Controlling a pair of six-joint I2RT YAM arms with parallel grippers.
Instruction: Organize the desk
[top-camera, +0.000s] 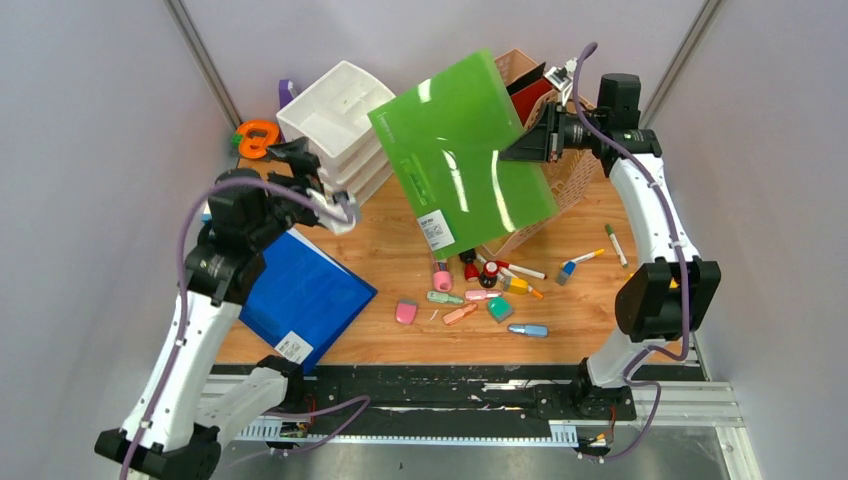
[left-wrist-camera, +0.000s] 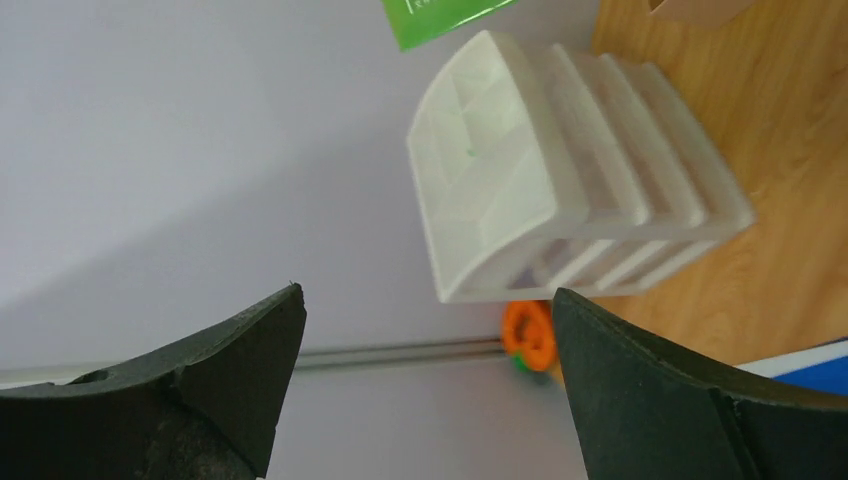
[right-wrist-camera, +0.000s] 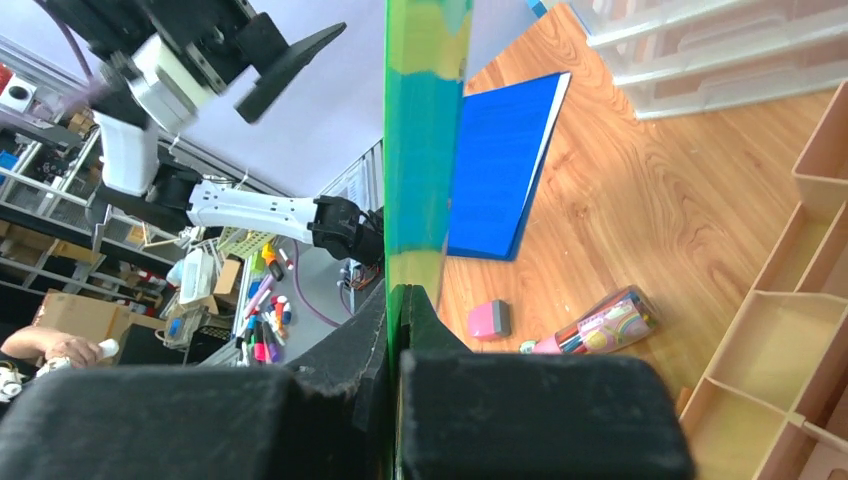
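Observation:
My right gripper is shut on a green plastic folder (top-camera: 450, 170), held upright-edged and raised over the tan slotted organizer (top-camera: 570, 185); red and black folders (top-camera: 525, 100) stand in that organizer. My left gripper hangs open and empty at the left, beside the white drawer unit (top-camera: 330, 110). A blue folder (top-camera: 300, 290) lies flat at the left of the desk. Pens, markers, a pink eraser (top-camera: 406, 312) and other small stationery lie loose at the front centre and right.
An orange tape dispenser (top-camera: 257, 135) sits at the back left. Walls enclose both sides and the back. Bare wood shows between the drawer unit and the stationery.

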